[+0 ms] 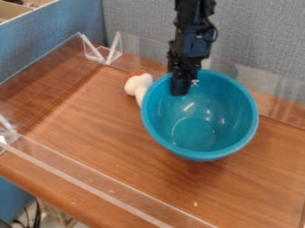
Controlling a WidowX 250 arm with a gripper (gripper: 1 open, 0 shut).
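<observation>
A turquoise plastic bowl (205,125) occupies the right middle of the wooden table, its left part in front of a white toy with an orange top (137,82). My black gripper (181,82) comes down from the top onto the bowl's upper left rim. Its fingers are at the rim, which seems to be between them, though they are dark and small to see.
A clear plastic bracket (102,49) stands at the back left. A grey wall runs behind, with a clear strip along the table's edges. The left and front of the table (71,116) are bare.
</observation>
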